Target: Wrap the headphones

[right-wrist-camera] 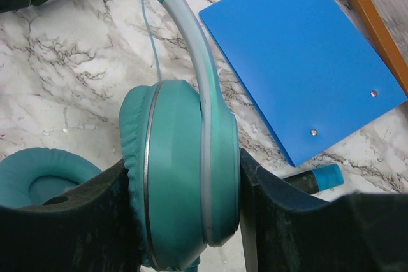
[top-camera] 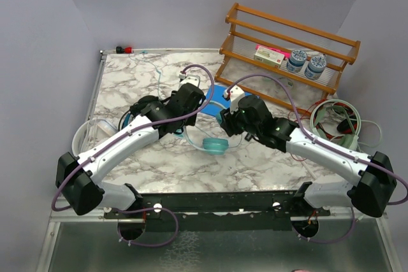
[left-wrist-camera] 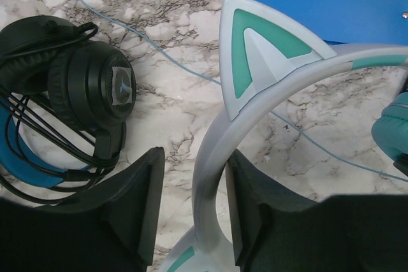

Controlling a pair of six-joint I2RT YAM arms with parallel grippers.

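Note:
Teal cat-ear headphones span both grippers. My right gripper is shut on one teal earcup (right-wrist-camera: pixel 172 176); the other earcup (top-camera: pixel 215 145) hangs low in the top view's middle. In the left wrist view the silver headband (left-wrist-camera: pixel 255 106) with a teal-and-white ear (left-wrist-camera: pixel 268 49) passes between the fingers of my left gripper, which is part open, its right finger against or very near the band. A thin pale cable (left-wrist-camera: pixel 306 135) lies on the marble.
Black headphones (left-wrist-camera: pixel 83 87) lie left. A blue board (right-wrist-camera: pixel 306 55) is behind, before a wooden rack (top-camera: pixel 287 25) with tubs and boxes. More headphones (top-camera: pixel 344 125) lie at right. A dark cylinder (right-wrist-camera: pixel 322 178) lies beside the board.

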